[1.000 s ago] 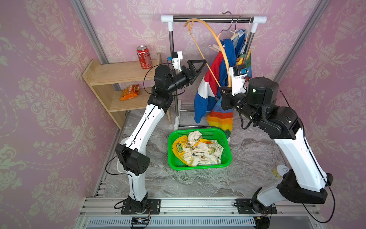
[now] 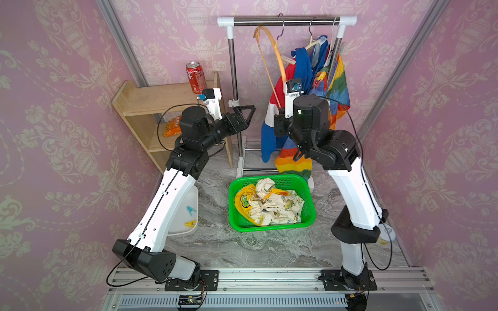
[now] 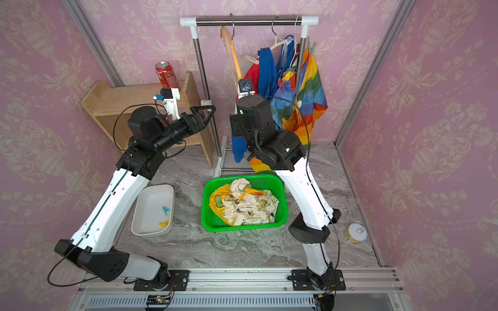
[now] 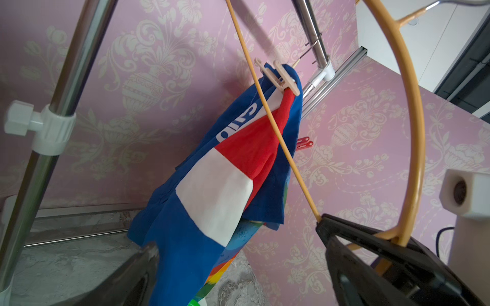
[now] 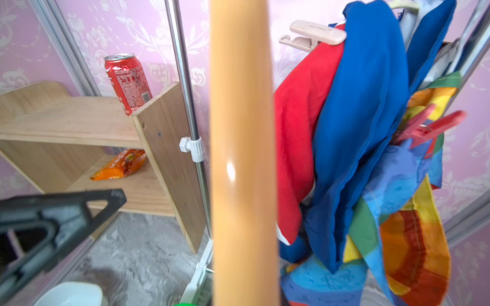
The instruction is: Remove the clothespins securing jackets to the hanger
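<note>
My right gripper [image 2: 282,121] is shut on a bare wooden hanger [image 2: 279,54], whose bar fills the middle of the right wrist view. My left gripper [image 2: 250,115] stands open, nothing between its fingers, left of the hanger. Behind hang the jackets: a red, white and blue one [image 4: 219,188] and a rainbow-coloured one [image 5: 418,229]. Pale clothespins [image 4: 285,81] grip the top of the blue and red jacket near its shoulder. A pinkish-red clothespin [image 5: 433,127] sits on the rainbow jacket. A blue clothespin [image 3: 166,211] and a yellow clothespin [image 3: 164,223] lie in the white tray [image 3: 136,220].
The metal rack's top bar [image 2: 259,21] runs across the back. Below stands a green basket [image 2: 236,224] with light-coloured clothing. At left, a wooden shelf [image 2: 155,107] carries a red can [image 2: 195,77]. A small can [image 3: 356,233] stands on the floor at right.
My right gripper has moved left and toward the back with the wooden hanger, bringing its hook to the rack's top bar. My left gripper has drawn back left and lower.
</note>
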